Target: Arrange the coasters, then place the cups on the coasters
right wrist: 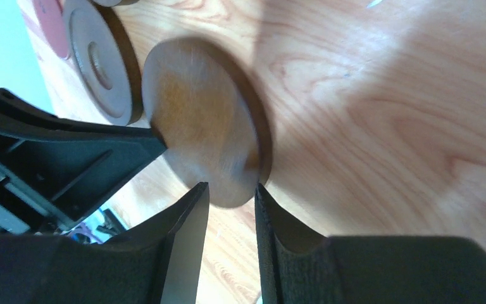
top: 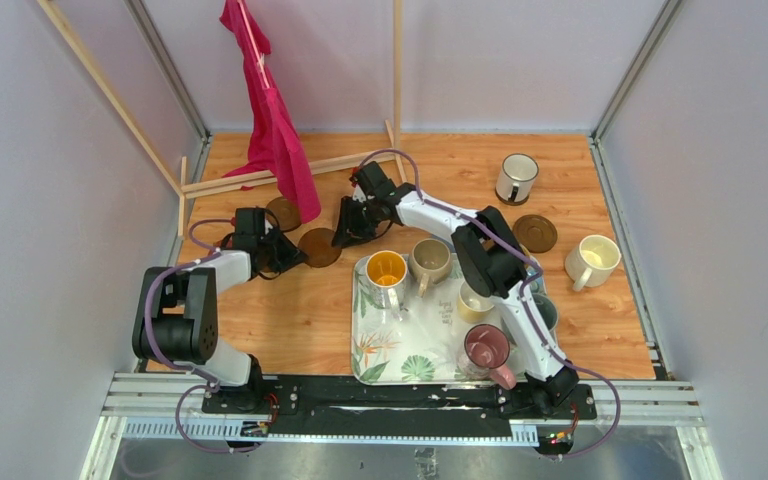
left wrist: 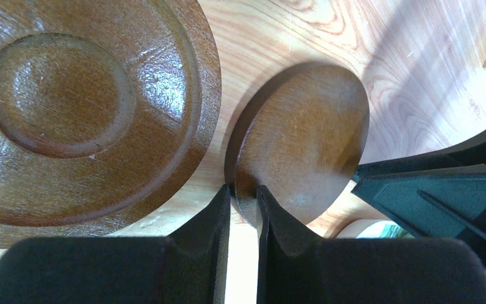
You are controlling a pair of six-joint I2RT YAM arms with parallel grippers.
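Between both grippers a brown coaster [top: 320,250] is tilted, seen as a disc [left wrist: 300,139] in the left wrist view. My left gripper is shut on its near edge. My right gripper is part open, its fingertips at the coaster's [right wrist: 196,114] opposite edge; whether they touch cannot be told. Another brown coaster [top: 282,209] lies behind, toward the back left. Cups stand on the tray and table, among them an orange-lined mug [top: 386,268] and a grey-beige cup [top: 430,258].
A patterned tray [top: 410,355] fills the front middle. A pink cloth [top: 290,160] hangs from wooden sticks at back left. A white mug [top: 516,170], a cream mug [top: 592,255] and a coaster [top: 536,233] are on the right. The front left table is clear.
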